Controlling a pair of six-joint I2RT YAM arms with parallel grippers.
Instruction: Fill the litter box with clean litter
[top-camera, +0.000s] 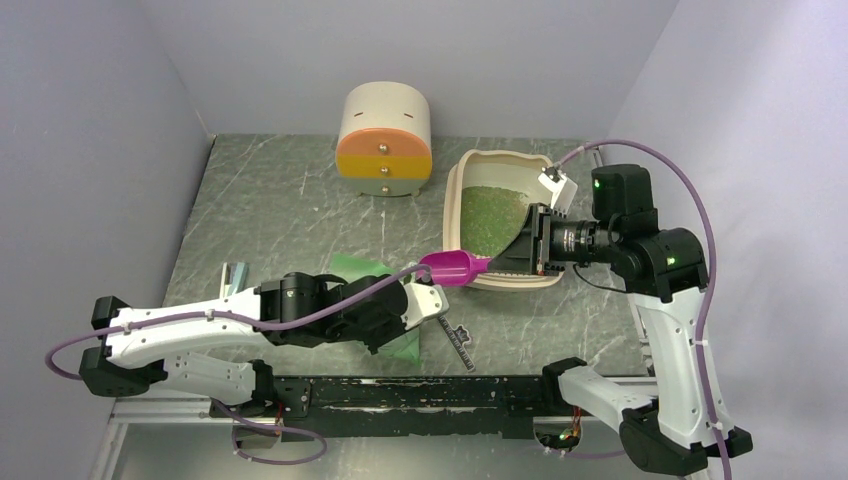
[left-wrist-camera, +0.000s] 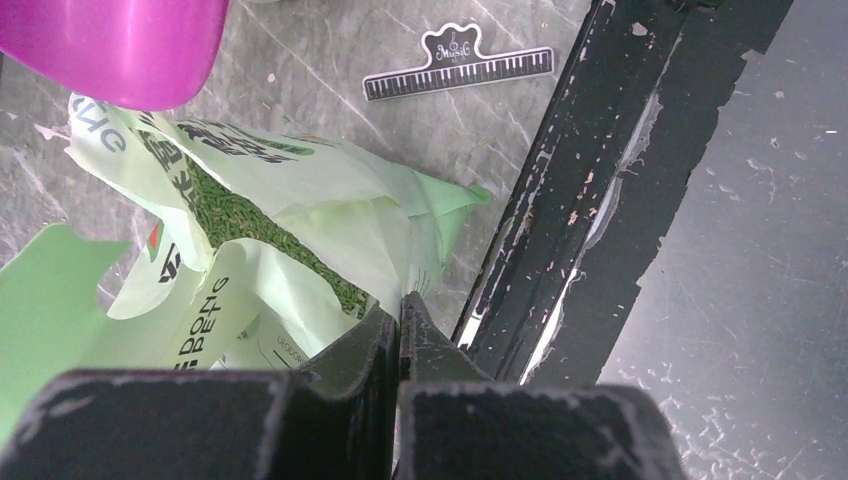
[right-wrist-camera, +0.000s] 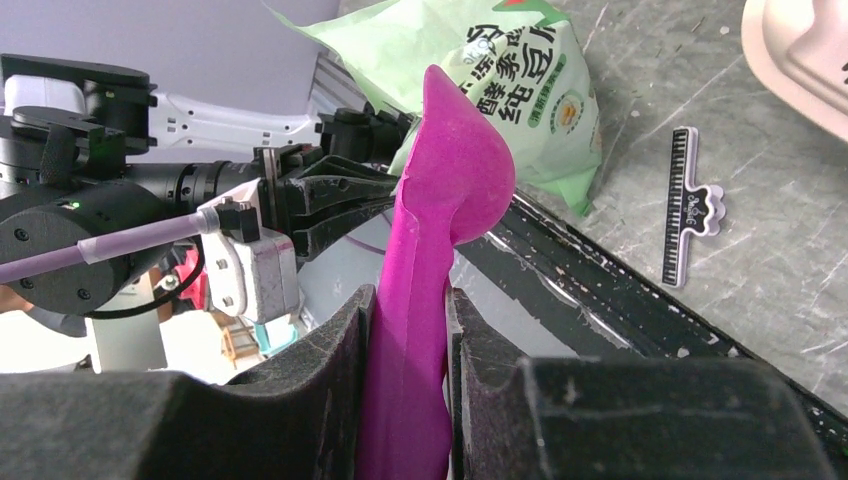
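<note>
The magenta scoop (top-camera: 450, 266) is in my right gripper, held by its handle, above the table beside the litter box. My left gripper is shut on the rim of the pale green litter bag (left-wrist-camera: 320, 190), whose open mouth shows green pellets (left-wrist-camera: 250, 230). The scoop's bowl (left-wrist-camera: 120, 40) hangs near the bag. The cream litter box (top-camera: 452, 200) stands at the right of the table, with green litter (top-camera: 485, 215) in it. In the top view, my left arm hides much of the bag.
A small drawer cabinet (top-camera: 383, 130) stands at the back. A piano-keyboard clip (left-wrist-camera: 460, 70) lies near the front beside the bag. The back-left tabletop (top-camera: 260, 190) is clear. A black edge strip (left-wrist-camera: 590, 160) runs along the front.
</note>
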